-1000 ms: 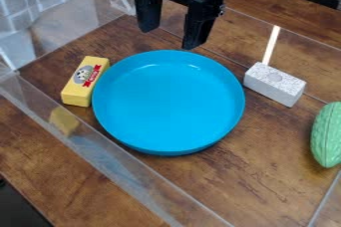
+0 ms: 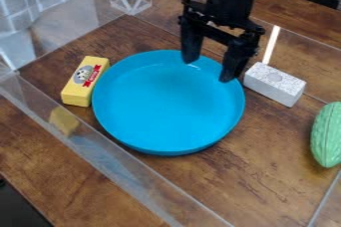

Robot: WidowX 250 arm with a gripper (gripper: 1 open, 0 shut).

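My black gripper hangs over the back edge of the blue plate, its two fingers spread apart with nothing visible between them. Left of the plate lies a yellow box with a printed label. To the right sit a white block with a pale stick rising behind it, and a green ridged object, partly cut off by the frame edge.
Clear walls border the wooden surface along the left and front. A small tan reflection of the yellow box shows in the left wall. Bare wood lies behind and below the plate.
My gripper has shifted right, toward the white block, and its fingers have come lower over the plate's back part. The objects on the surface look unmoved.
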